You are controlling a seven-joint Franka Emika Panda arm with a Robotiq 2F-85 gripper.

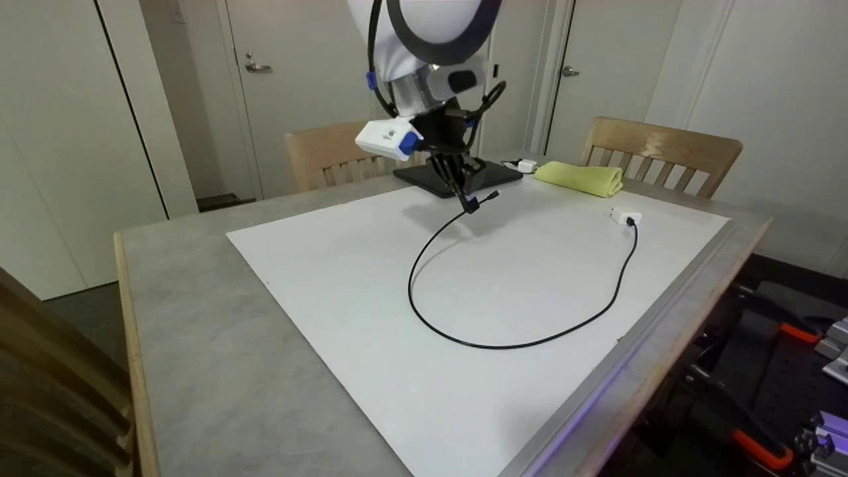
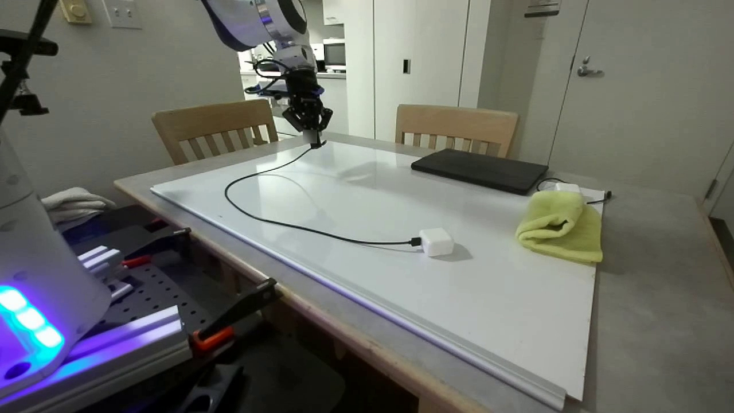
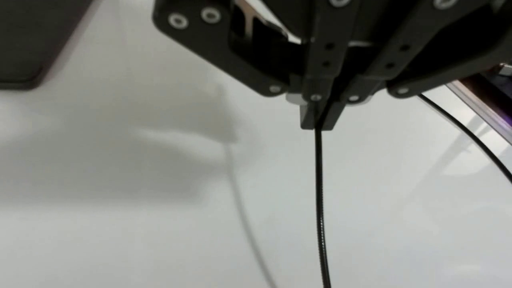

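A thin black cable (image 1: 414, 270) curves in a wide loop over a white board (image 1: 350, 286). One end plugs into a small white charger block (image 2: 436, 242); the free end carries a small black connector (image 1: 490, 196). My gripper is shut on the cable close to that connector, slightly above the board. In the wrist view the cable (image 3: 320, 206) runs down from between the fingertips, and its shadow lies apart on the board. The connector tip is hidden from the wrist view.
A black flat slab (image 2: 479, 170) lies at the board's far edge. Beside it are a folded yellow-green cloth (image 2: 561, 225) and another white charger (image 2: 567, 187). Wooden chairs (image 1: 661, 151) stand around the table. The board's middle is clear but for the cable.
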